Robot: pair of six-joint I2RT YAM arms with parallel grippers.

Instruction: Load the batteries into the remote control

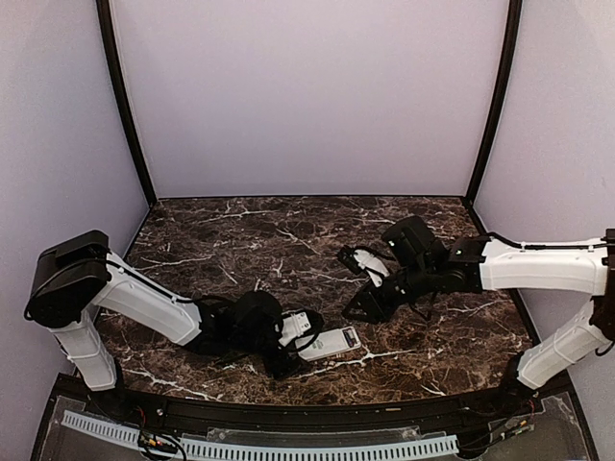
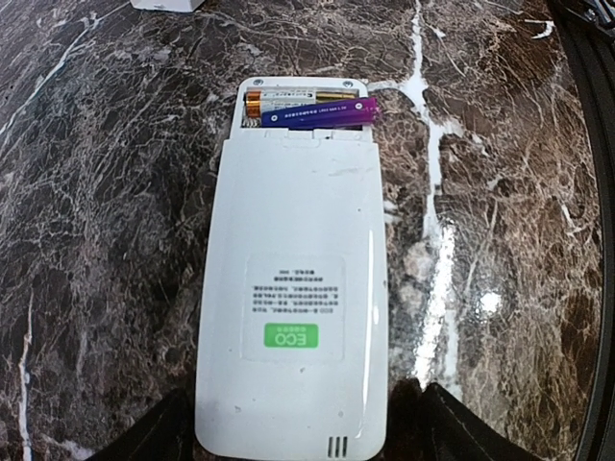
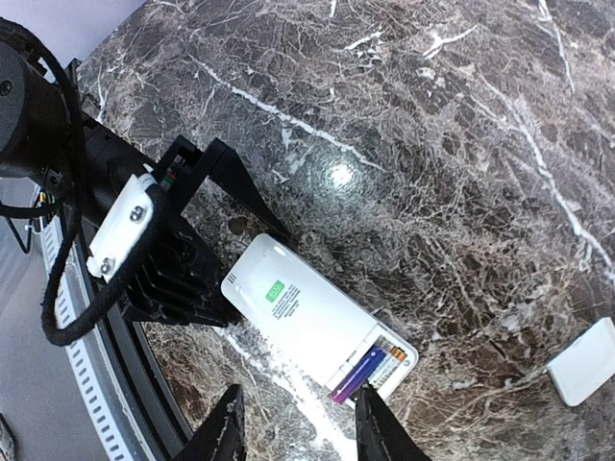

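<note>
A white remote control (image 2: pixel 288 211) lies back side up on the table, its battery bay exposed at the far end. Inside the bay lies an orange-ended battery (image 2: pixel 298 98). A purple battery (image 2: pixel 319 112) sits at a slant beside it, one end overhanging the bay's side edge. At the remote's near end, my left gripper stands part open with a finger on each side; gaps of table show between remote and fingers. My right gripper is open and empty, raised off the table near the battery end.
A white flat piece (image 3: pixel 584 363), perhaps the battery cover, lies on the table apart from the remote. The marble table (image 1: pixel 288 230) is clear behind both arms.
</note>
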